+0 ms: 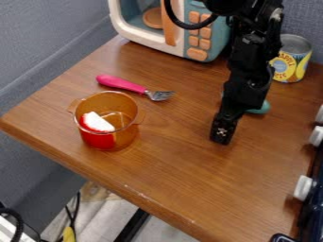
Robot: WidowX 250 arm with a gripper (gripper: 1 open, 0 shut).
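Observation:
My black gripper (222, 132) points down just above the wooden table, right of an orange pot (109, 135) that holds a white item (97, 122). A pink-handled fork (124, 84) lies behind the pot. A teal object (258, 108) sits behind the gripper, mostly hidden by it. Whether the fingers are open or shut is unclear.
A toy microwave (151, 24) stands at the back, a yellow can (289, 66) at back right. A dark toy with white knobs (308, 208) lines the right edge. The front of the table (190, 189) is clear.

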